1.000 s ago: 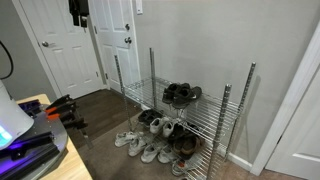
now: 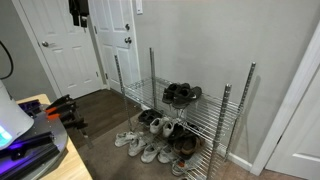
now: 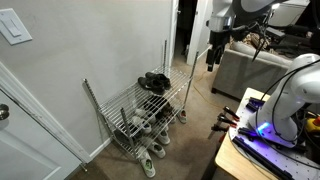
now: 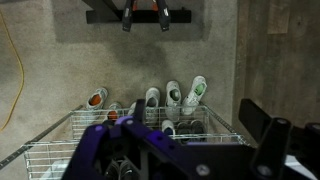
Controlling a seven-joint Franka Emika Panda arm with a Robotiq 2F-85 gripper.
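Observation:
My gripper hangs high above the floor, its two black fingers spread wide with nothing seen between them. Exterior view 2 has the gripper point(image 3: 213, 58) at the upper right, and only a dark part of the gripper point(image 2: 79, 13) shows at the upper left of exterior view 1. Below it, a wire shoe rack point(image 2: 218, 122) stands against the wall. Black shoes point(image 2: 181, 95) rest on its upper shelf. White and grey shoes point(image 2: 150, 153) line the floor at its front, with brown shoes point(image 2: 186, 145) nearby. The gripper partly covers the rack in the wrist view.
A wooden table edge point(image 3: 232, 158) borders the robot's base. Dark hardware point(image 2: 62, 108) juts out near it. Bare floor point(image 4: 215, 45) lies between the table and the shoes. A grey sofa point(image 3: 237, 75) stands beyond, and a yellow cable point(image 4: 14, 60) crosses the floor.

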